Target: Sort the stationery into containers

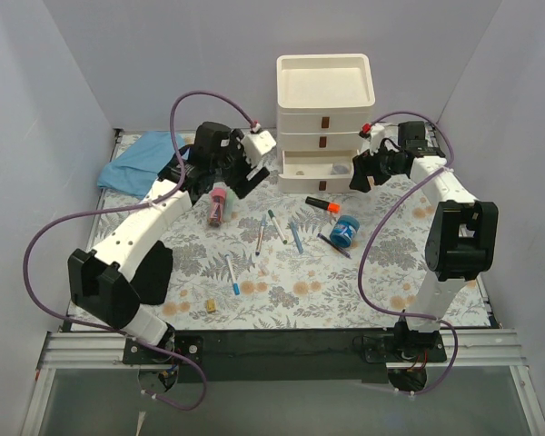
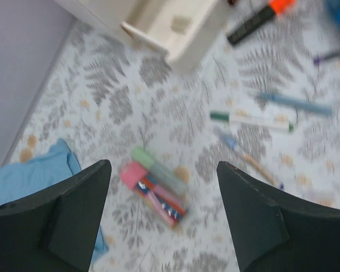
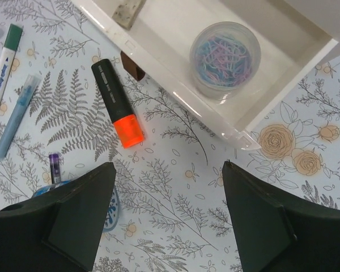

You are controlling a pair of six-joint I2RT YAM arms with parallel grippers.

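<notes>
A white drawer unit [image 1: 324, 82] stands at the back, its bottom drawer open, holding a round tub of coloured paper clips [image 3: 224, 59] and a small block [image 3: 127, 12]. An orange-black highlighter [image 3: 113, 99] lies before it. Several pens, including a green marker [image 3: 3, 73] and blue pen [image 3: 16, 117], lie mid-table. A pink item [image 2: 156, 192] and green item [image 2: 158, 170] lie left, below my open left gripper [image 1: 250, 168], blurred in its wrist view. My right gripper [image 1: 371, 175] is open beside the drawer's right end, empty.
A blue cloth [image 1: 136, 163] lies back left, a black cloth [image 1: 153, 277] front left. A blue cylinder [image 1: 343, 231] sits right of centre, a small yellow piece [image 1: 210, 305] near the front. The front right is fairly clear.
</notes>
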